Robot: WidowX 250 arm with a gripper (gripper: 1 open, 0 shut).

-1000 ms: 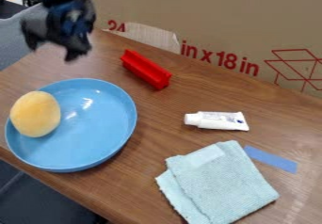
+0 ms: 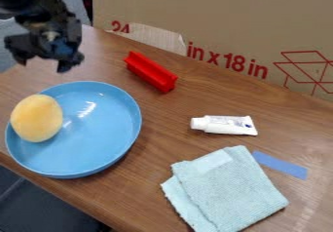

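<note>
My gripper [image 2: 42, 47] is at the upper left, a dark blurred shape hovering above the table beyond the blue plate [image 2: 104, 148]; whether its fingers are open or shut is unclear. A round yellow object [image 2: 37, 119] rests on the plate's left part. Right of the plate lie a white tube [image 2: 224, 125] and a folded pale cyan cloth [image 2: 223, 192]. A red piece [image 2: 150, 71] lies behind the plate.
A blue strip [image 2: 279, 165] lies beside the cloth. A large cardboard box [image 2: 221, 21] lines the back of the wooden table [image 2: 169, 114]. The table's left edge drops away near the plate.
My gripper has moved leftward, with slight vertical shifts, over the last second. The plate and the objects on the table are unchanged.
</note>
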